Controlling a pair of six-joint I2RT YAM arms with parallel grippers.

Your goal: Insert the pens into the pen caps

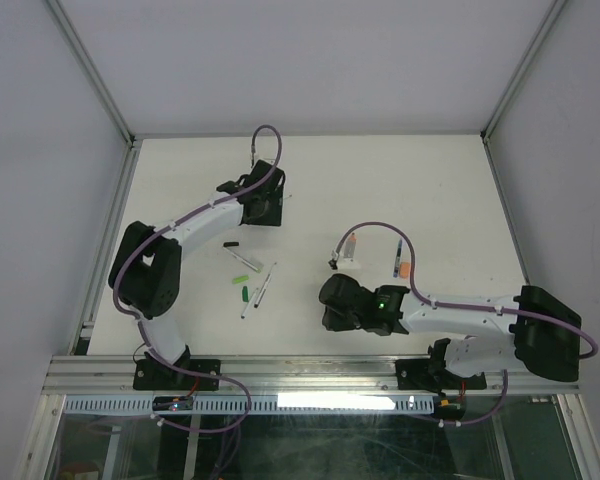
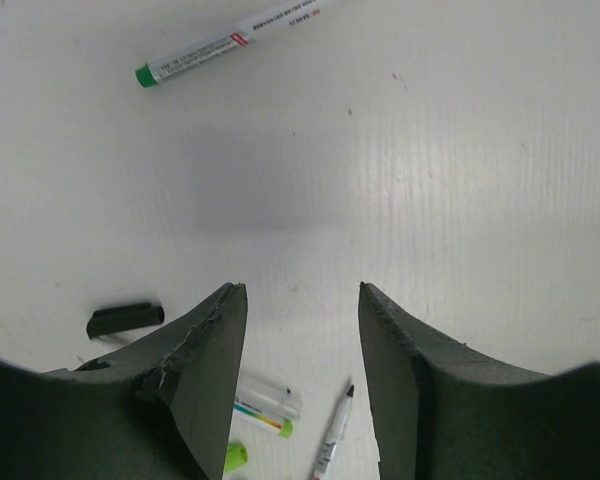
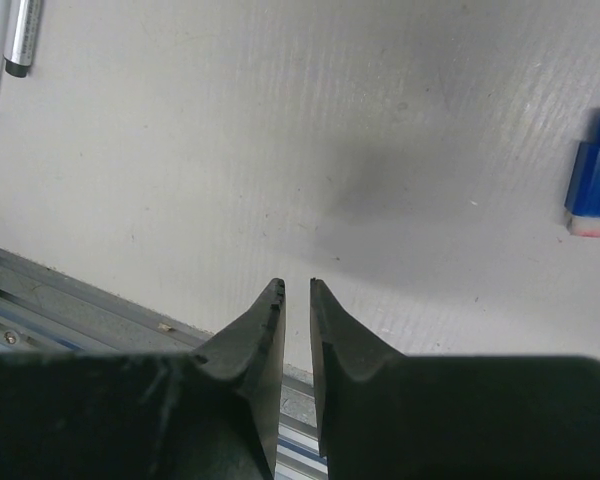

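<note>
My left gripper hangs over the back-left table, part open, with nothing between its fingers. Below it lie a white pen with green end point(image 2: 195, 55), a black cap point(image 2: 125, 318), a clear-barrelled pen point(image 2: 265, 400), a slim pen point(image 2: 334, 430) and a green piece point(image 2: 235, 456). My right gripper is over the front middle, fingers slightly apart and empty. Two pens point(image 3: 22, 35) lie at the upper left of the right wrist view.
A blue object point(image 3: 592, 180) with pinkish end lies right of my right gripper. An orange item point(image 1: 405, 269) and dark pen point(image 1: 398, 258) lie on the right. The table's metal front edge point(image 1: 280, 366) is near; the back middle is clear.
</note>
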